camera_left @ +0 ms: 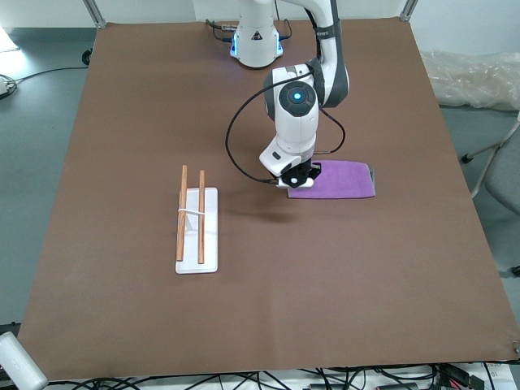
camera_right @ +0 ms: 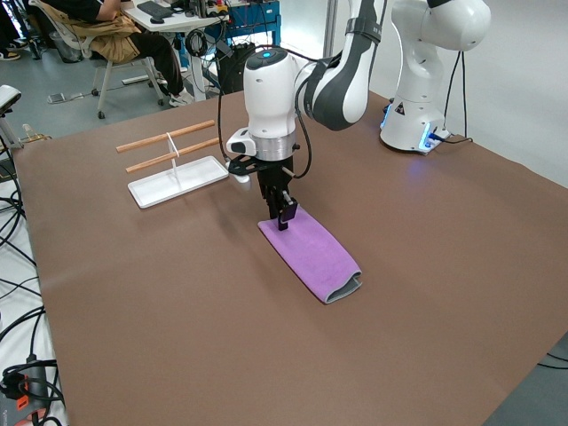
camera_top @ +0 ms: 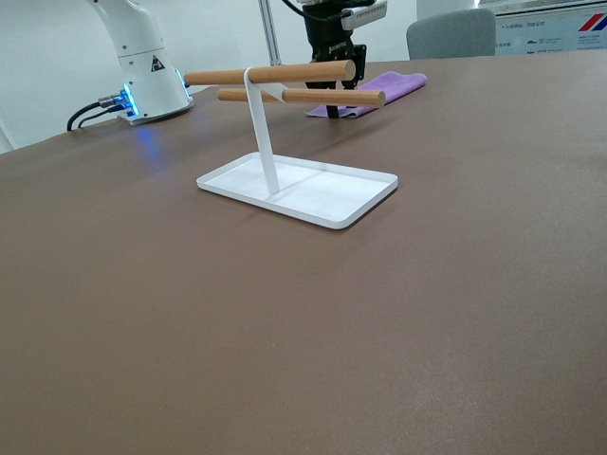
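Observation:
A purple folded cloth (camera_left: 341, 180) (camera_top: 389, 87) (camera_right: 319, 262) with a grey underside showing at one end lies flat on the brown table. My black gripper (camera_right: 283, 226) is lowered onto the cloth's end nearest the rack, its tips at the fabric; whether it is open or shut I cannot tell. In the left view the arm's wrist hides most of it. A white rack (camera_left: 210, 230) (camera_top: 337, 199) (camera_right: 191, 174) with two wooden bars stands apart from the cloth, upright on its tray base.
The arm's base (camera_left: 253, 47) (camera_right: 413, 126) stands at the table's edge with cables around it. The brown table (camera_left: 341, 284) is otherwise clear. A chair (camera_left: 508, 171) and cable bundles lie beyond its edges.

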